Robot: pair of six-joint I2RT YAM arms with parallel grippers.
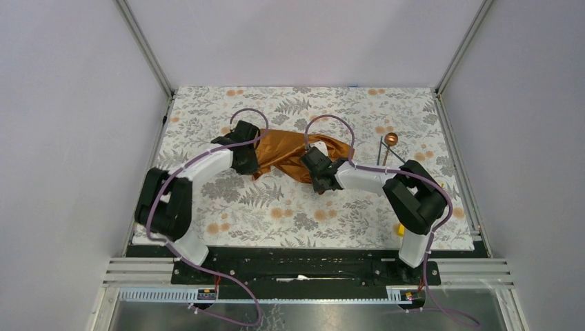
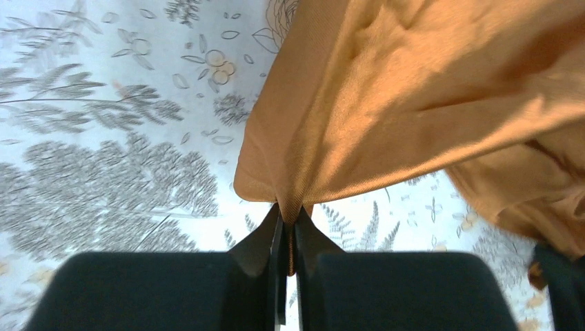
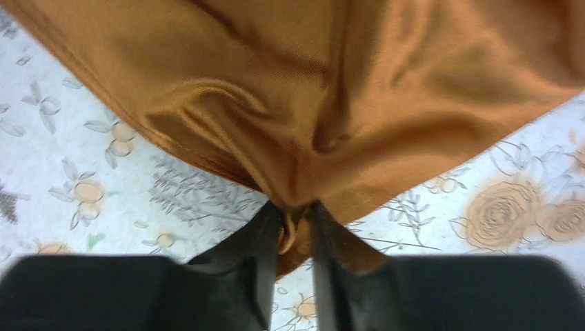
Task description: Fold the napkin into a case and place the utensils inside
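Observation:
An orange-brown satin napkin lies creased across the middle of the patterned table. My left gripper is shut on the napkin's left corner, whose fabric gathers between the fingertips. My right gripper sits over the napkin's front corner, with a fold of fabric between its fingertips; the view is blurred, and how far it is closed is unclear. At the right in the top view lie a copper ladle and thin chopsticks.
A yellow object lies at the front right, partly behind the right arm. The front middle and the back of the table are clear.

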